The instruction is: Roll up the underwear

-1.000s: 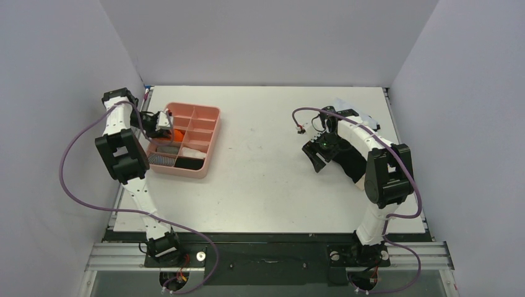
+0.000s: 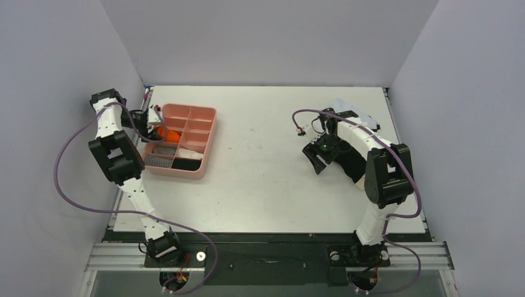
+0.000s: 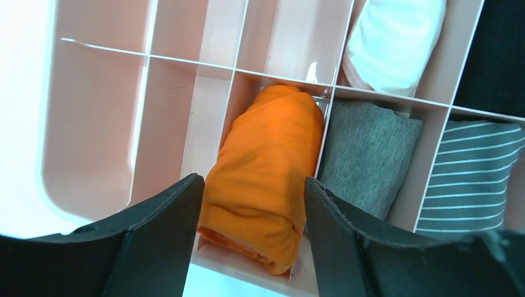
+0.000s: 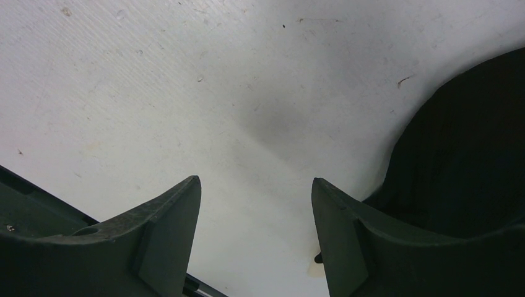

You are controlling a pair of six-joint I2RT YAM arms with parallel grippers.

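Folded orange underwear [image 3: 266, 167] lies in one compartment of the pink organizer box [image 2: 210, 139]. Above it my left gripper stands open, its fingers apart and off the cloth. Grey underwear [image 3: 371, 154], a striped rolled piece [image 3: 470, 176], a white one [image 3: 396, 43] and a black one [image 3: 498, 62] fill other compartments. On the right of the table a black cloth [image 4: 470, 154] lies partly under the right arm. My right gripper is open above the white table beside that cloth, with nothing between its fingers.
Several compartments at the back and right of the box are bare. A light blue cloth [image 2: 356, 110] lies at the table's back right, behind the right arm. The table's middle [image 2: 260, 161] is clear.
My left gripper has drawn back to the left, showing more of the orange underwear. The box has shifted slightly left. The right arm looks unmoved.
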